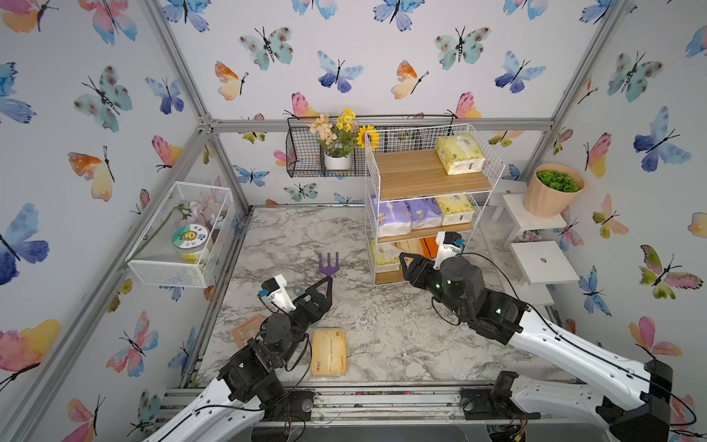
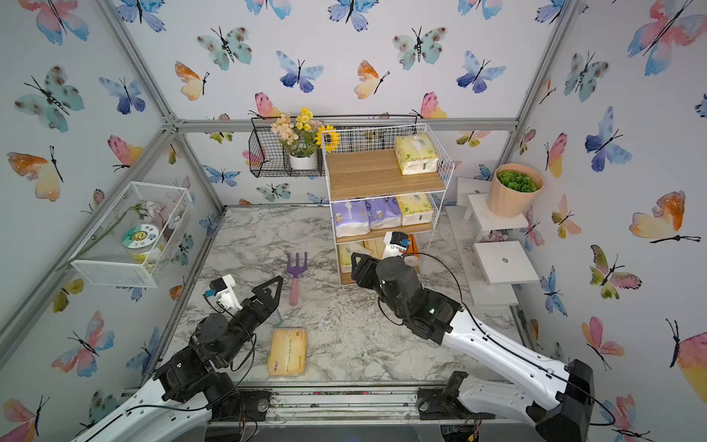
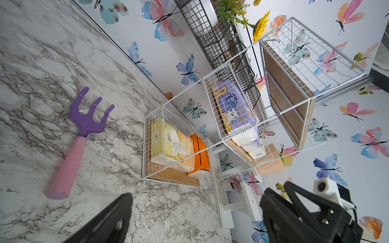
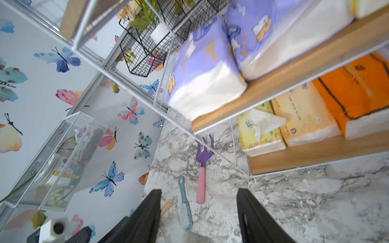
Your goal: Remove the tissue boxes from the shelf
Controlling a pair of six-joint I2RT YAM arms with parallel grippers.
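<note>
A white wire shelf with wooden boards stands at the back right of the table. On its top board sits a yellow-green tissue pack. Purple packs and another yellow-green pack line the middle board. The bottom board bears a green pack, a tan pack and an orange pack. A loose tan pack lies at the table's front. My right gripper is in front of the lower shelf, fingers apart and empty. My left gripper, open and empty, hangs over the table's left side.
A purple-pink garden fork and a blue brush lie on the table left of the shelf. White steps with a potted plant stand at the right. Bare marble lies before the shelf.
</note>
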